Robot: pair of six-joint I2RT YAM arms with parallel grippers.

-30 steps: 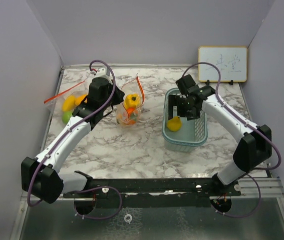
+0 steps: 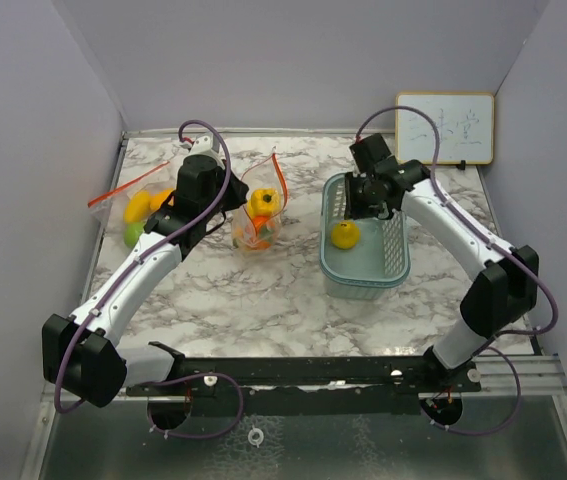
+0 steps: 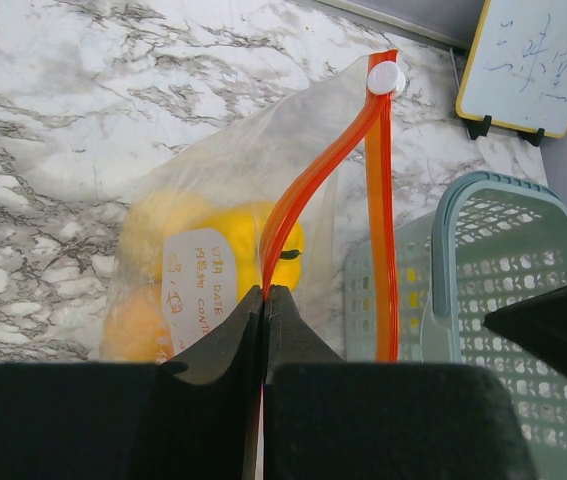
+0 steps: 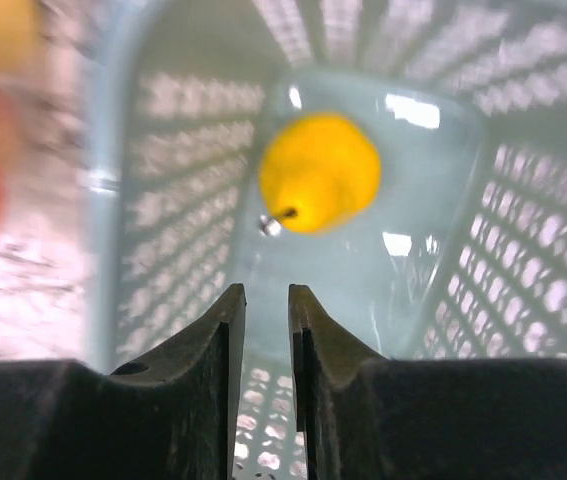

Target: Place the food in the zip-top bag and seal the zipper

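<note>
My left gripper is shut on the edge of an open zip top bag [image 2: 263, 230] with orange zipper strips, holding it upright; yellow and orange food shows inside. My right gripper [image 2: 368, 210] is over the green basket [image 2: 368, 280], its fingers close together with a small gap; whether they hold anything is unclear, and the yellow food is not between them. A yellow pear [image 4: 318, 170] lies on the basket floor, below the fingers.
A second bag with yellow and green food [image 2: 138, 205] lies at the back left. A whiteboard [image 2: 443, 125] stands at the back right. Front middle table is clear.
The right gripper went toward the back and a little left and is now slightly higher, with the yellow pear left on the basket floor. The left arm is unchanged.
</note>
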